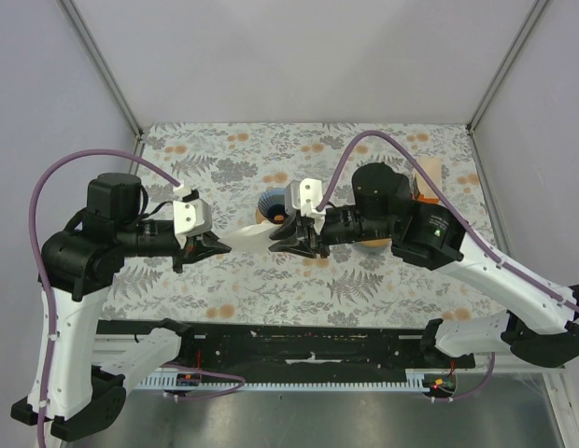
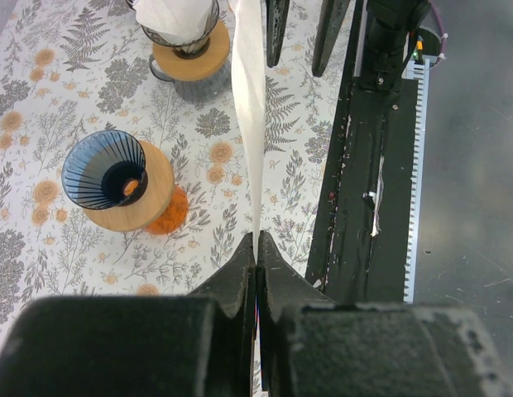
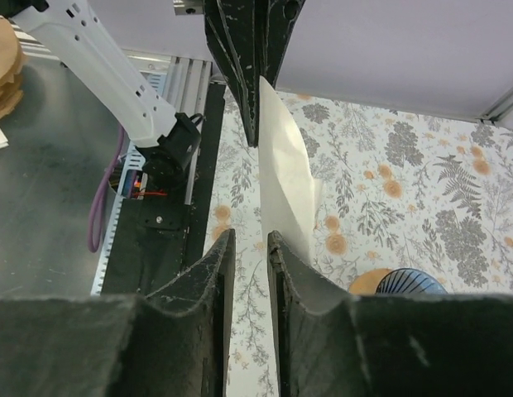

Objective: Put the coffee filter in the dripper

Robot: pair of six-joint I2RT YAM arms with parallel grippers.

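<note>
A folded white paper filter spans between my grippers, seen edge-on in the left wrist view. My left gripper is shut on one end of it. My right gripper is at the other end, its fingers part open, with the paper against one finger. Behind them a blue ribbed dripper stands on a round wooden base.
A second dripper holding white paper sits on a wooden base over a glass pot, under the right arm. An orange object lies by the blue dripper. The cloth-covered left half is fairly clear.
</note>
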